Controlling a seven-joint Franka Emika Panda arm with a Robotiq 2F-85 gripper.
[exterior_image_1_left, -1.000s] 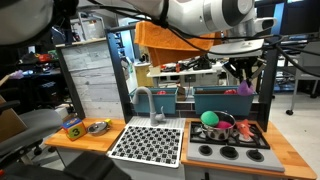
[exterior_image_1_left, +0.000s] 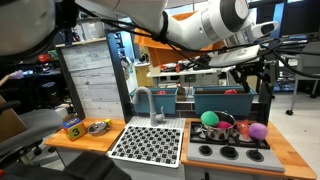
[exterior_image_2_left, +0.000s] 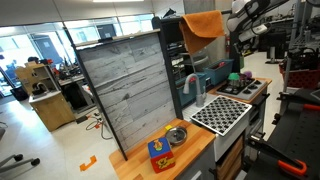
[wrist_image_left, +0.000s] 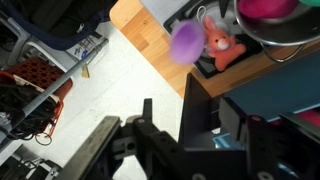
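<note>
A purple rounded object (exterior_image_1_left: 258, 130) appears low by the right edge of the black stove (exterior_image_1_left: 235, 154), well below my gripper (exterior_image_1_left: 254, 82). In the wrist view the purple object (wrist_image_left: 187, 43) is blurred and clear of my fingers (wrist_image_left: 146, 112), over the border of stove and wooden counter. Whether it rests there or is still in the air I cannot tell. My gripper is open, with an empty gap between its fingers. An orange plush toy (wrist_image_left: 222, 45) sits beside the purple object on the stove.
A pot (wrist_image_left: 280, 42) with a pink item and a green item (exterior_image_1_left: 210, 118) stands on the stove. Blue bins (exterior_image_1_left: 222, 101) line the back of the counter. A white dish rack (exterior_image_1_left: 147, 144) and sink tap lie to the left. Bare wood (exterior_image_1_left: 285, 150) shows at right.
The purple object was at my gripper and dropped from it; now it is far below, apart from the fingers. The arm has shifted right.
</note>
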